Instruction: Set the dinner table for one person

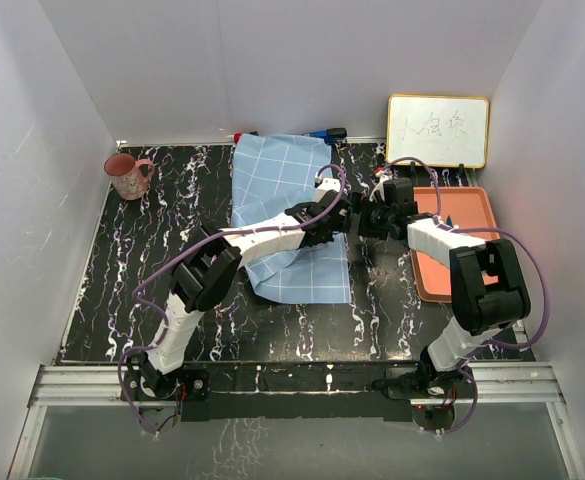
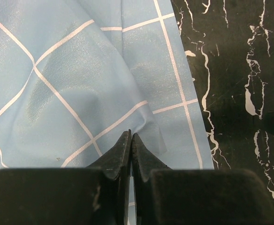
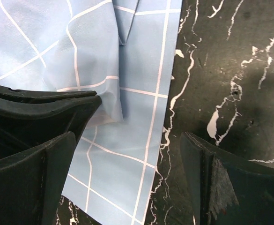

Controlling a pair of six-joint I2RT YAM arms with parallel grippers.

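A light blue cloth with white grid lines [image 1: 317, 280] lies partly folded over itself on the dark marbled table. In the left wrist view, my left gripper is shut low over the folded layer [image 2: 80, 89], close to its corner; the cloth is pinched between its fingertips. My right gripper stands open over the cloth's right edge, its left finger [image 3: 57, 164] above cloth and its right finger [image 3: 207, 173] above bare table. The left gripper's tip [image 3: 92, 99] reaches in from the left, beside the folded corner [image 3: 113, 112]. From above, the arms partly hide the cloth.
A pink patterned mug [image 1: 129, 176] stands at the back left. On the right is an orange tray [image 1: 434, 275], partly under my right arm. A small whiteboard [image 1: 437, 130] leans at the back right. The table's left side and front right are mostly clear.
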